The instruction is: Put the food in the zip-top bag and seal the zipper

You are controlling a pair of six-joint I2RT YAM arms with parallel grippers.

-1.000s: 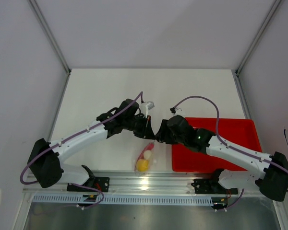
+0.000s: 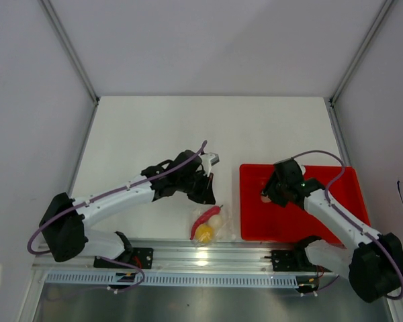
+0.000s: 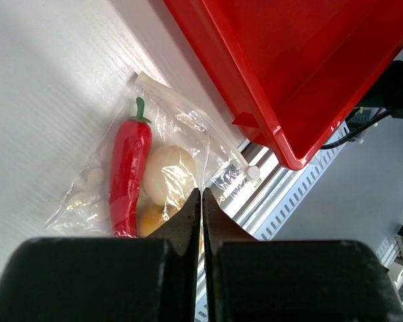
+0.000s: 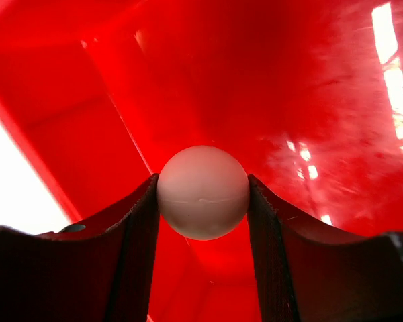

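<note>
The clear zip top bag (image 3: 97, 157) lies flat on the table. Inside are a red chili (image 3: 129, 178), a pale egg-like food (image 3: 169, 176), a yellow-orange food (image 3: 151, 219) and several small pale pieces. Its zip edge (image 3: 188, 107) runs along the right, with a white slider (image 3: 253, 173) at the lower end; whether the zip is closed I cannot tell. Over the bag, my left gripper (image 2: 210, 196) is shut, nothing showing between its fingers. My right gripper is shut on a round, pale brown egg-like food (image 4: 203, 201) at the red tray.
The red tray (image 2: 240, 215) stands close to the bag's right side, and its visible floor is bare. A metal rail (image 2: 201, 251) runs along the table's front edge, just beyond the bag. The table (image 2: 154, 127) is clear at the back and left.
My right gripper has moved from beside the left gripper to the right, over the red tray, and now grips a food. The bag's contents have shifted slightly. The left arm lowered slightly.
</note>
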